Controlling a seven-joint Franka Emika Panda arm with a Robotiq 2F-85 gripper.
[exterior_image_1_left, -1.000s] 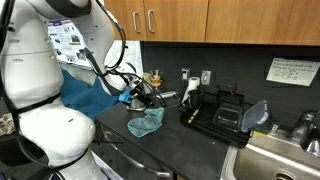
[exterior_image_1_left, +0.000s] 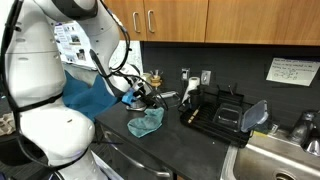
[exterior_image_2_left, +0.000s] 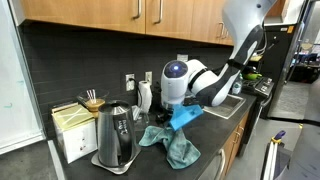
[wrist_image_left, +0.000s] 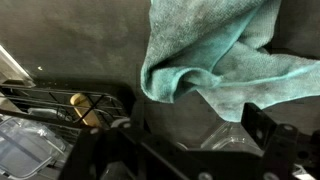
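A crumpled teal cloth (exterior_image_1_left: 146, 122) lies on the dark counter, below and in front of my gripper (exterior_image_1_left: 155, 101). In the second exterior view the cloth (exterior_image_2_left: 180, 149) drapes toward the counter's front edge. From the wrist, the cloth (wrist_image_left: 195, 55) fills much of the upper middle, with a raised fold near its lower left end. My gripper is open, its two dark fingers wide apart at the bottom of that view. Nothing is held between them, and the fold lies beyond the gap. How high the fingertips stand over the cloth is hard to tell.
A black dish rack (exterior_image_1_left: 218, 117) stands right of the cloth, with the sink (exterior_image_1_left: 265, 160) beyond it. A kettle (exterior_image_2_left: 117, 135), a box and a wooden holder (exterior_image_2_left: 76, 130) stand by the wall. Clear counter (exterior_image_1_left: 195, 150) stretches in front of the rack.
The arm's wrist and gripper have shifted only slightly above the cloth. The cloth looks unmoved.
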